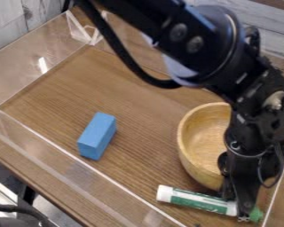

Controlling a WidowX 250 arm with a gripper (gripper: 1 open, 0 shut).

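Note:
My black gripper [245,197] is low at the lower right, its fingertips down at the green-and-white tube [194,199] that lies on the wooden table near the front edge. The fingers appear shut on the tube's right part, which they partly hide. Just behind them sits a tan wooden bowl [198,142], its right side hidden by the arm.
A blue block [97,135] lies on the left middle of the table [97,93]. Clear plastic walls [20,66] edge the table at the left. The far left and middle of the table are free.

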